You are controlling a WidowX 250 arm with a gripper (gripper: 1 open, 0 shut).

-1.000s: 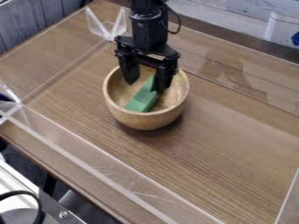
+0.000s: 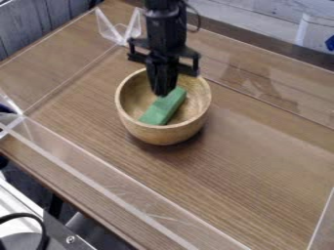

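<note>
A round tan wooden bowl (image 2: 135,115) stands on the wooden table, with a green oblong block (image 2: 163,108) lying inside it on a slant. Over the back of the bowl, my black gripper (image 2: 162,76) hangs with its fingers close together and blurred. It looks shut, and I see nothing held between the fingers; the block lies below them in the bowl.
The wooden table (image 2: 232,186) is clear to the front, left and right of the bowl. A white and black object shows off the table's edge at lower left. Pale edges border the top right.
My gripper has risen out of the bowl, and its fingers have come closer together. They missed the green block as they closed, and came up with nothing between them. The green block remains in the bowl.
</note>
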